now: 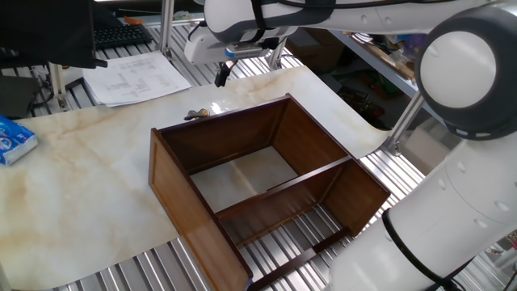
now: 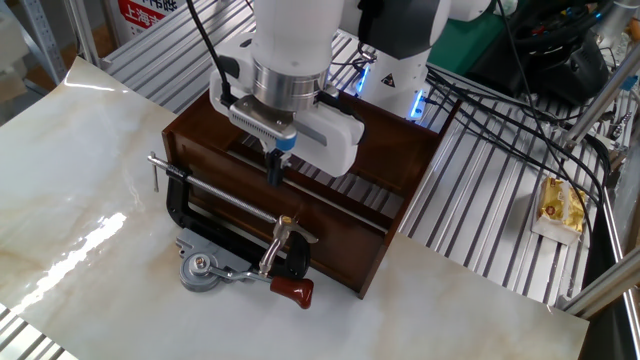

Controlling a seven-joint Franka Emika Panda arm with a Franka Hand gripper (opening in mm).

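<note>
My gripper [image 1: 221, 76] hangs above the table, beyond the far wall of a brown wooden box frame [image 1: 184, 184] in exterior view 1. In exterior view 2 its dark fingers [image 2: 274, 168] point down over the box frame [image 2: 345, 238]. They appear close together, but the gap is too small to judge, and nothing held can be made out. A black clamp [image 2: 222, 222] with a long screw lies along the box's side. Beside it is a metal crank tool [image 2: 200, 268] with a red-brown handle [image 2: 292, 291]. The box hides most of these tools in exterior view 1.
Papers [image 1: 136, 79] lie near a keyboard [image 1: 121, 36], and a blue packet [image 1: 14, 141] sits at the left edge. Cables [image 2: 520, 110] and a small yellow-and-white item [image 2: 560, 212] are on the slatted side. Much of the marble-patterned sheet [image 1: 81, 198] is bare.
</note>
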